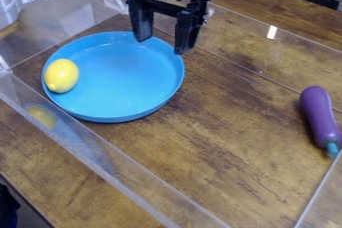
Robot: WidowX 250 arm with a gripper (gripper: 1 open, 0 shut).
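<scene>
The black gripper [164,34] hangs at the top middle, over the back rim of a blue plate [114,82]. Its two fingers stand apart with nothing visible between them. A yellow oval object [60,76], like an egg or lemon, lies on the left side of the plate. A purple eggplant-like object [318,117] with a teal tip lies on the wooden surface at the far right.
The wooden floor [221,142] is bare in the middle and front right. Clear plastic walls [94,172] border the area at the left front and along the back right.
</scene>
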